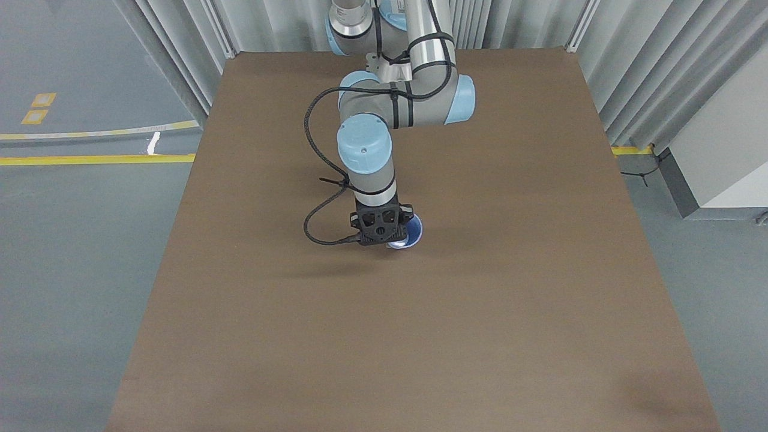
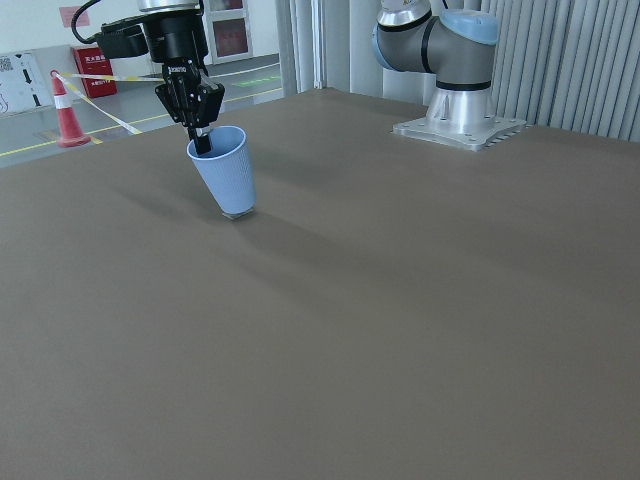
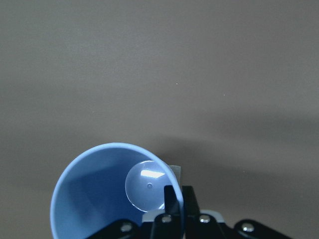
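A ribbed light blue cup (image 2: 226,179) stands slightly tilted on the brown table, with a small clear piece at its base. My gripper (image 2: 202,138) points down at the cup's rim and is shut on its wall, one finger inside and one outside, as the wrist view shows with the cup (image 3: 87,196) and gripper. In the front view the gripper housing (image 1: 381,224) hides most of the cup (image 1: 413,234).
The table (image 1: 410,331) is otherwise clear around the cup. The robot's base (image 2: 460,125) stands at the back of the table, with curtains behind it and floor beyond the side edges.
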